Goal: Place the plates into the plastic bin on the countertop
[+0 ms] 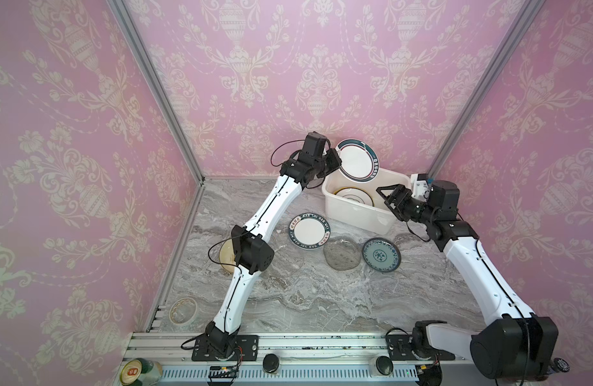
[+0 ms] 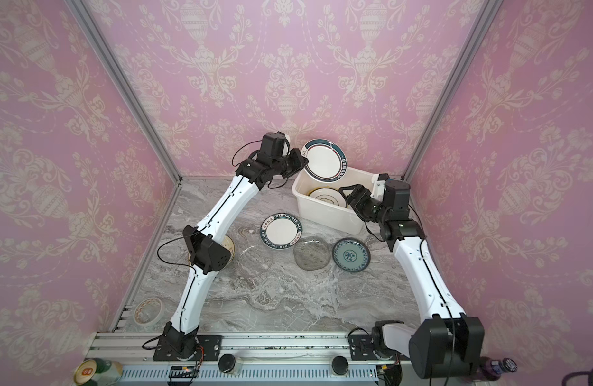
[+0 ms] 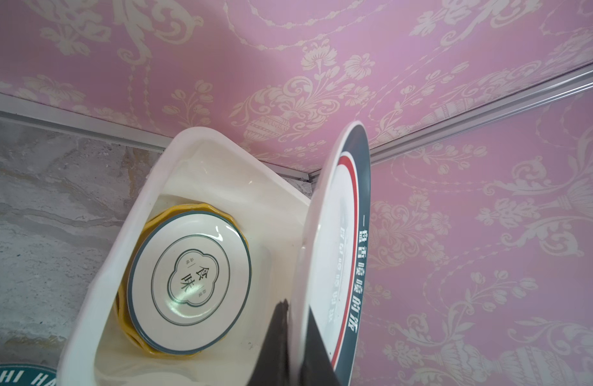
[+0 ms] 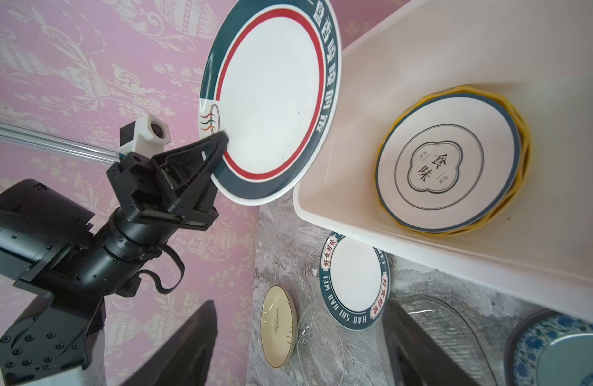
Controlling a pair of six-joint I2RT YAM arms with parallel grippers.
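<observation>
My left gripper [image 1: 335,160] is shut on the rim of a white plate with teal band and red ring [image 1: 356,159], held tilted above the white plastic bin [image 1: 354,213]; the left wrist view shows it nearly edge-on. Inside the bin, a white plate rests on a yellow scalloped one. My right gripper [image 2: 347,193] is open over the bin's right part, nothing between its blurred fingers. On the counter in front lie a teal-rimmed plate [image 1: 309,230], a clear plate [image 1: 341,253], a blue-patterned plate [image 1: 381,254] and a cream plate [image 4: 278,325], partly hidden by my left arm in the top views.
A clear round item [image 1: 183,310] lies at the counter's front left. The front middle of the countertop [image 1: 322,302] is bare. Pink walls with metal edge rails close in the back and both sides, near the bin.
</observation>
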